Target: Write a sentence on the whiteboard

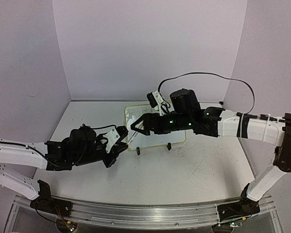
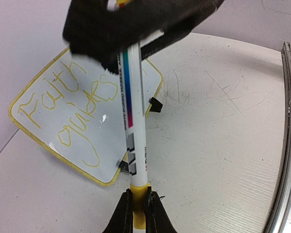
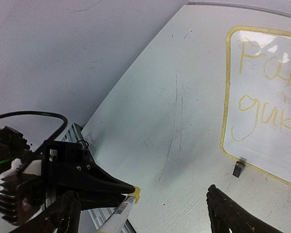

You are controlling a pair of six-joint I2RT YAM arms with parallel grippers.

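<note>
A white marker (image 2: 136, 116) with a yellow end (image 2: 139, 218) stands nearly upright in the left wrist view. My left gripper is shut on that yellow end. In the top view, the right gripper (image 1: 138, 127) is close to the left gripper (image 1: 126, 143), at the marker's other end. Widely parted fingers (image 3: 235, 213) in the right wrist view show the right gripper open, with the marker's white body (image 3: 117, 216) between them and its near end cut off by the frame. The whiteboard (image 2: 68, 141) bears yellow writing, "Faith guides".
The whiteboard stands propped up on the pale table (image 1: 150, 179) behind the grippers, with black clips (image 1: 169, 146) at its front edge. Grey walls (image 1: 150, 48) enclose the back and sides. Bare table extends in front and to the right.
</note>
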